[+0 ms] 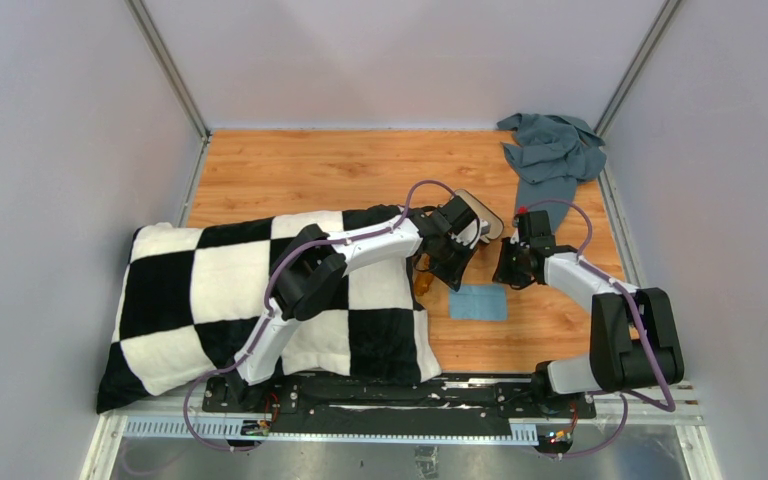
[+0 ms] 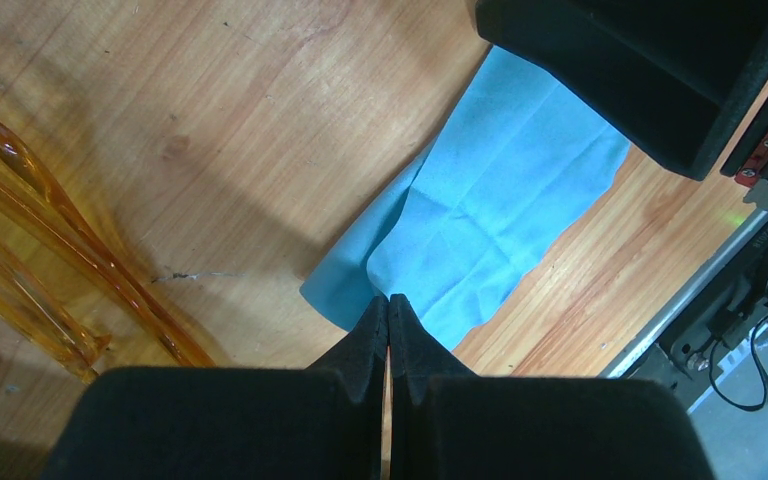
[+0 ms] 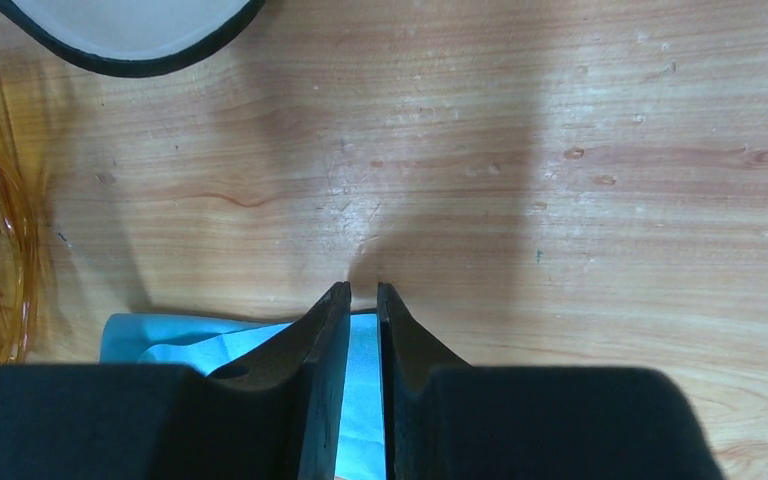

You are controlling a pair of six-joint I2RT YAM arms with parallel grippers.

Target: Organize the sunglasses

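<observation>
Amber see-through sunglasses (image 2: 70,235) lie on the wood at the left of the left wrist view; the left arm partly covers them from above. A light-blue cloth (image 1: 478,304), with a folded-over edge, rests flat on the table. My left gripper is shut over one corner of it; whether any cloth is pinched cannot be told. At the neighbouring corner, my right gripper is open by a narrow gap, blue cloth showing between its fingers. An open case (image 1: 483,214) with a pale inside and dark rim sits behind the grippers.
A black-and-white checkered blanket (image 1: 230,290) fills the table's left side, beneath the left arm. Crumpled grey-blue fabric (image 1: 553,150) lies at the back right. Bare wood (image 1: 340,170) stretches along the back.
</observation>
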